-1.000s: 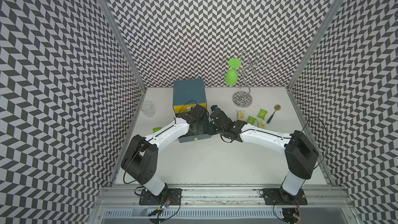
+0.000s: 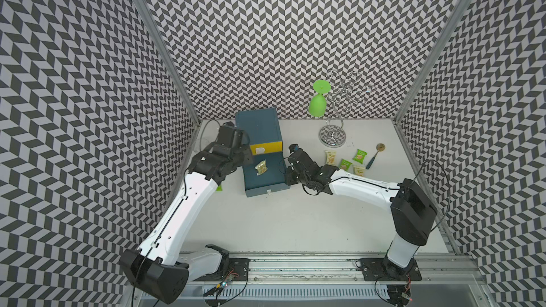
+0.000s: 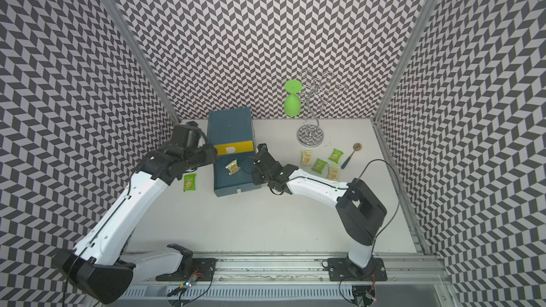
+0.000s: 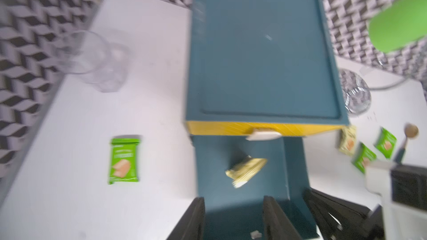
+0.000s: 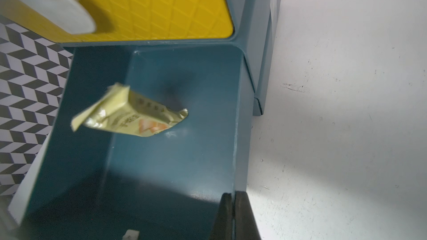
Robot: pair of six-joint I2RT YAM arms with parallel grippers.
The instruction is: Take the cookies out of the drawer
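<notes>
A yellow cookie packet [image 5: 129,115] [image 2: 261,167] lies in the pulled-out drawer [image 5: 173,169] of the teal box [image 4: 262,49], tilted and blurred in the wrist views. My left gripper is raised above the drawer's left side, fingers apart with nothing between them. My right gripper is shut at the drawer's side wall near its front end, its fingertips together; whether they pinch the thin rim is unclear.
A green packet [image 4: 124,162] and a clear glass [image 4: 95,62] are left of the box. Several packets [image 2: 359,155], a spoon [image 2: 372,157] and a metal stand [image 2: 332,135] with a green object [image 2: 318,102] are to the right. The front table is clear.
My left arm has lifted and moved left, away from the drawer's interior, uncovering the yellow packet. The right arm stays in place.
</notes>
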